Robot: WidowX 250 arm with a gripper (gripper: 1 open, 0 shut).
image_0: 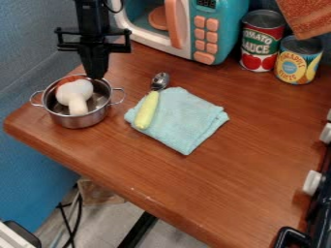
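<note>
My black gripper (93, 68) hangs pointing down just above the back of a small steel pot (80, 114) at the left of the table. The pot holds a white mushroom-like object (74, 91) and something orange-red beside it. Whether my fingers are open or shut is too small to tell.
A folded light-blue cloth (188, 125) with a yellow-handled spoon (149, 107) lies mid-table. A teal toy microwave (198, 19), a tomato sauce can (260, 44) and another can (299, 63) stand at the back. The front right of the table (233, 174) is clear.
</note>
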